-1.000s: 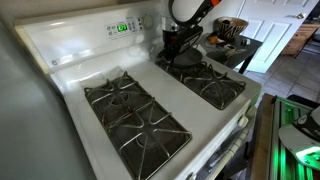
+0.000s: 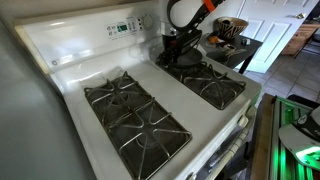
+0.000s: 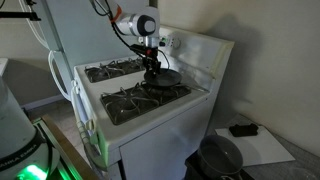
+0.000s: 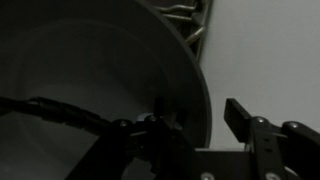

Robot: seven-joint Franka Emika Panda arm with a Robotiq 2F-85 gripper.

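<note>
A dark round pan (image 3: pixel 168 80) rests on the burner grate at the stove's back, near the control panel. In the wrist view its curved rim (image 4: pixel 205 92) runs between my gripper's fingers. My gripper is open, with one finger inside the pan and the other finger (image 4: pixel 240 122) outside, over the white stovetop. A gap shows between the outer finger and the rim. In exterior view 1 the arm's end partly hides the pan (image 2: pixel 190 62).
The white stove (image 2: pixel 95 70) has black grates (image 2: pixel 138 120) that stand empty on the nearer side. A counter (image 2: pixel 238 50) with several small items lies beyond it. In exterior view 2 a dark pot (image 3: pixel 220 155) sits low at the right, beside a white board (image 3: pixel 262 148).
The gripper's outline beside the pan has shifted slightly. The pan and the stove look unmoved.
</note>
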